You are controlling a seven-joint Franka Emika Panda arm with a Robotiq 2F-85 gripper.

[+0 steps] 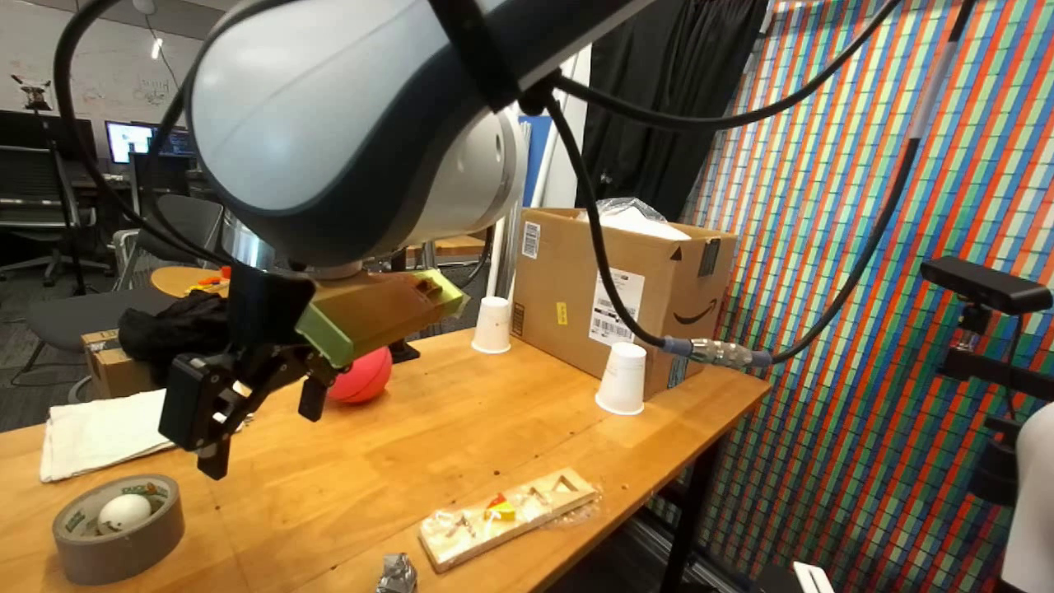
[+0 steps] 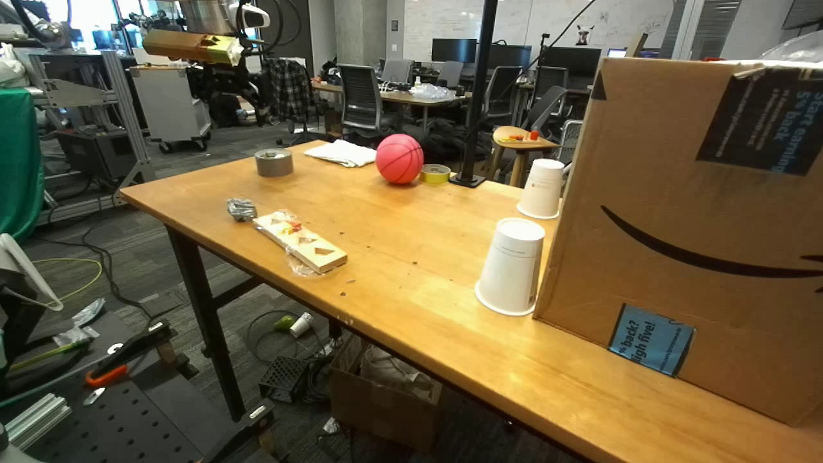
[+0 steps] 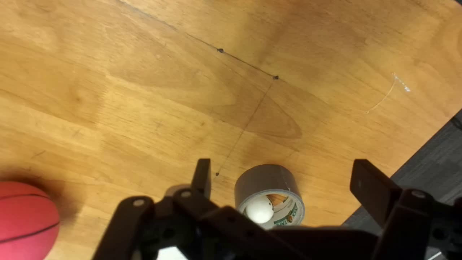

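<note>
My gripper stands open above the table, its two fingers wide apart with nothing between them. A grey tape roll [image 1: 118, 555] lies flat on the table at the lower left in exterior view 1, with a white ball [image 1: 125, 513] resting inside its ring. In the wrist view the tape roll [image 3: 266, 178] shows between and below the fingers, the ball [image 3: 260, 209] in its opening. The gripper [image 1: 262, 435] hangs higher than the roll and to its right in exterior view 1, not touching it.
A pink ball [image 2: 399, 159] and a folded white cloth [image 2: 341, 153] lie toward the back. Near the front edge are a wooden shape board [image 2: 302, 242] and crumpled foil [image 2: 241, 209]. Two white cups [image 2: 511, 266] stand by a large cardboard box [image 2: 694, 254]. The table's middle is clear.
</note>
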